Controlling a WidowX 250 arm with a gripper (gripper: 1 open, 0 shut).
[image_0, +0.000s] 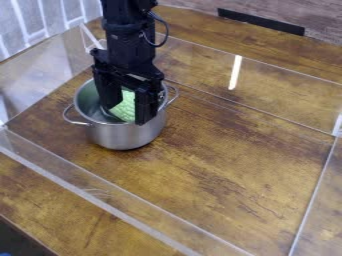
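A steel pot (118, 134) with two side handles stands on the wooden table (227, 180), left of centre. A light green textured oval object (124, 106) lies inside it, partly covered by the black gripper (126, 100), whose fingers reach down into the pot around it. Whether the fingers touch the object cannot be told, and the exact finger opening is hard to see.
The right and front of the table are clear. Transparent panels or edges run along the left and right sides. A pale strip (235, 72) lies at the upper right.
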